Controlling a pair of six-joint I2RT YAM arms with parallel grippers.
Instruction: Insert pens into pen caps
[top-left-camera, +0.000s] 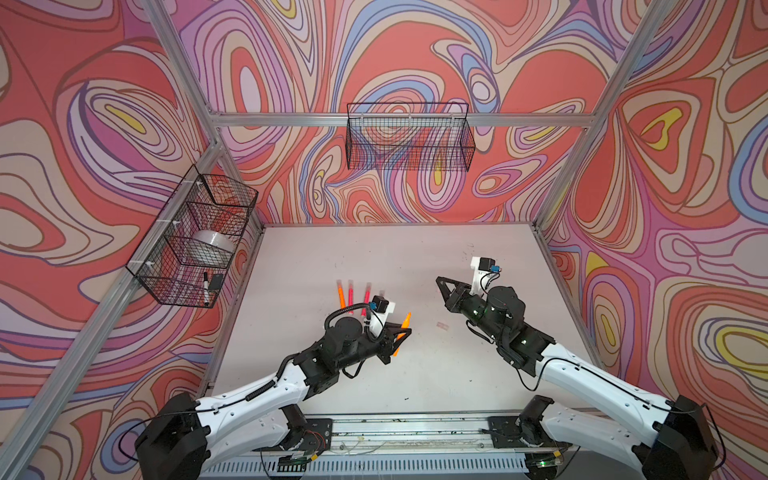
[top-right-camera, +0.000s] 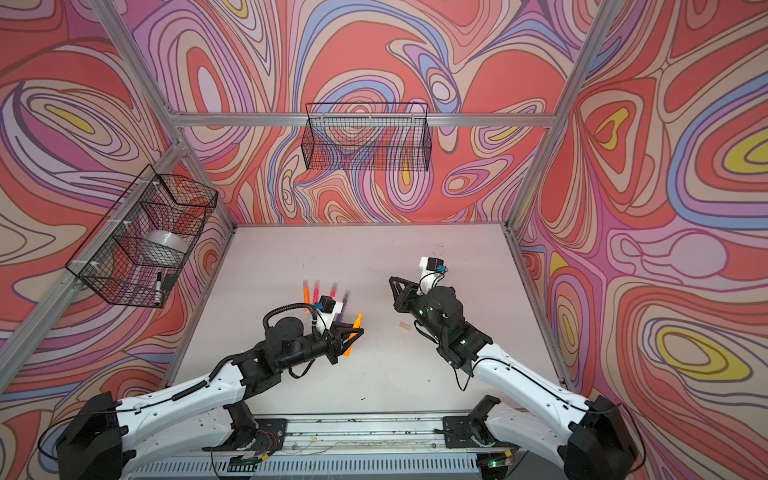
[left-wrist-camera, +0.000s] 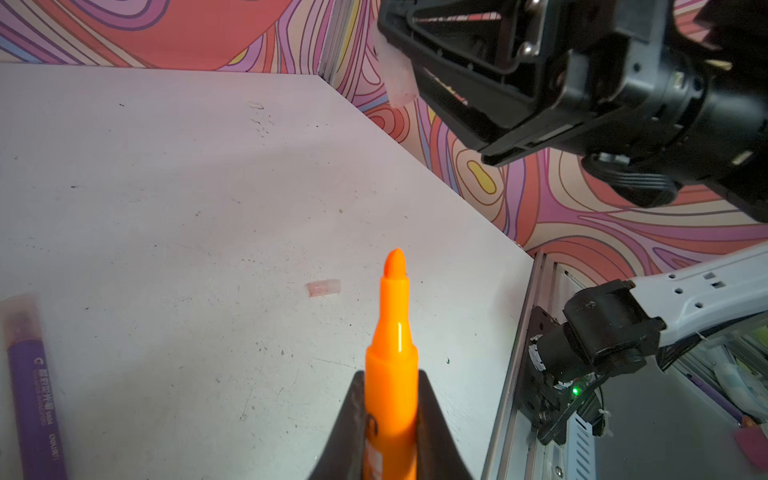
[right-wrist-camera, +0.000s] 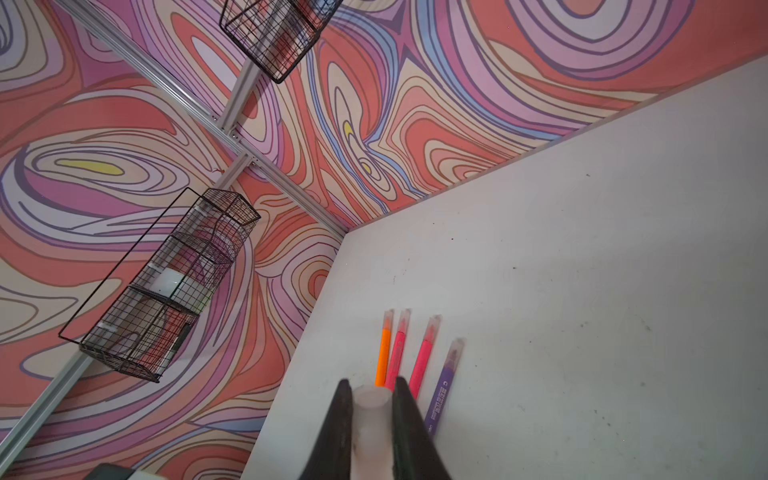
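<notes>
An orange pen (left-wrist-camera: 392, 360), bare tip pointing up, is between the fingers of my left gripper (top-left-camera: 403, 333), which press against both its sides. In the top left view the orange pen (top-left-camera: 405, 321) leans slightly, with part of it below the fingers. My right gripper (top-left-camera: 442, 289) is raised to the right and farther back, shut on a translucent pen cap (right-wrist-camera: 372, 436). The left wrist view shows this cap (left-wrist-camera: 393, 72) at the upper right, clear of the pen tip.
Several capped pens lie at the left of the table: an orange one (right-wrist-camera: 384, 352), two pink-red ones (right-wrist-camera: 421, 360) and a purple one (right-wrist-camera: 442, 392). A small pinkish patch (left-wrist-camera: 324, 288) marks the table. Wire baskets (top-left-camera: 410, 144) hang on the frame. The table's back and right are clear.
</notes>
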